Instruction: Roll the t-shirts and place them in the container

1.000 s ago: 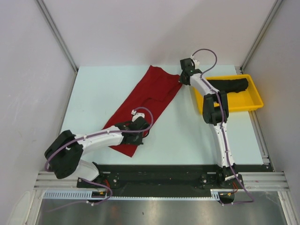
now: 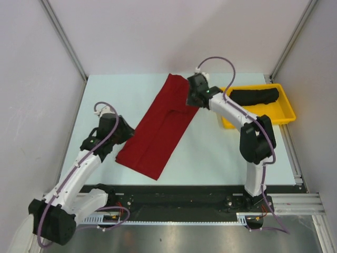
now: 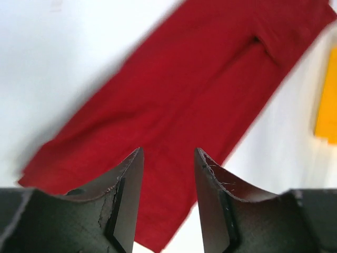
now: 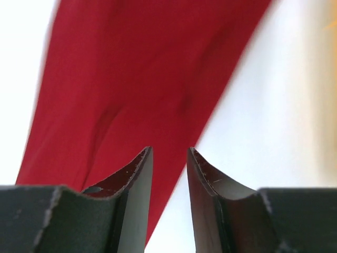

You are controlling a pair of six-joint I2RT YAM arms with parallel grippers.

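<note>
A red t-shirt (image 2: 152, 142) lies flat and diagonal on the white table, folded lengthwise with a crease near its far part. My left gripper (image 2: 121, 132) hangs at the shirt's left edge; in the left wrist view its open fingers frame the near half of the red cloth (image 3: 174, 89). My right gripper (image 2: 194, 95) is over the upper right of the shirt, open, with cloth below it in the right wrist view.
A yellow bin (image 2: 284, 110) at the right holds a black rolled bundle (image 2: 253, 96). The table is clear left of the shirt and at the lower right (image 2: 210, 163).
My left gripper has swung left and up from the shirt's near middle to its left edge. My right gripper has moved left and slightly down from the shirt's upper right corner.
</note>
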